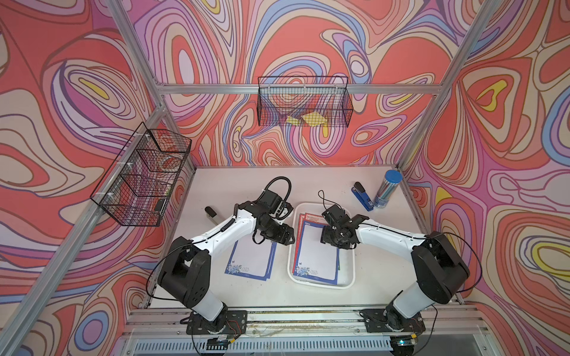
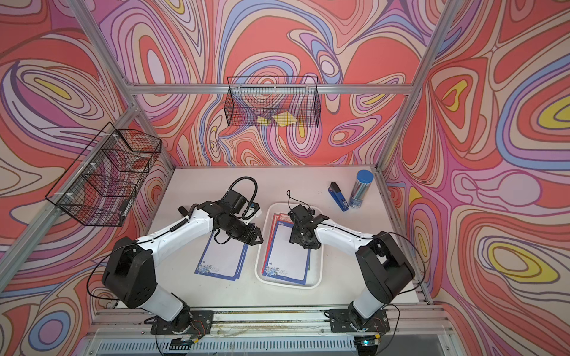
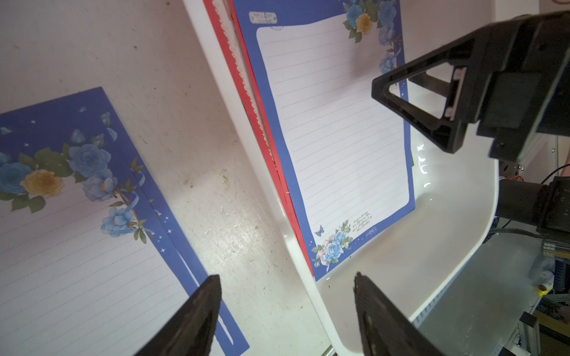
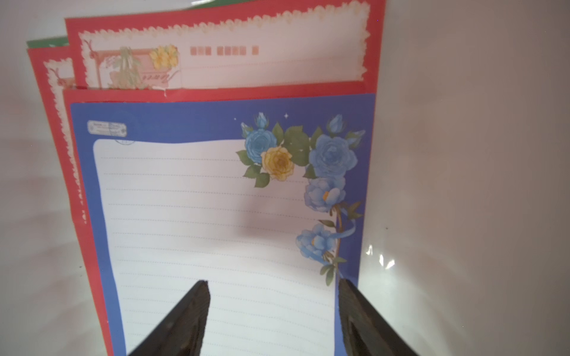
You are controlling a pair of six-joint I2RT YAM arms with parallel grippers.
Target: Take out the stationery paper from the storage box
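The white storage box (image 1: 354, 267) holds a stack of paper, with a blue-bordered lined sheet (image 3: 344, 118) on top and red-bordered sheets (image 4: 225, 53) showing past its left and far edges. Above the top sheet is my right gripper, open, its fingers apart and no paper seen gripped. My left gripper stands open and empty at the box's left wall, between the box and more blue-bordered sheets (image 3: 77, 255) lying on the table. Whether the right fingertips touch the paper, I cannot tell.
A blue stapler (image 1: 362, 197) and a clear jar with a blue lid (image 1: 387, 188) stand at the back right. Something with a black handle (image 1: 210, 211) lies behind the left arm. Wire baskets (image 1: 305, 103) hang on the frame. The back middle of the table is clear.
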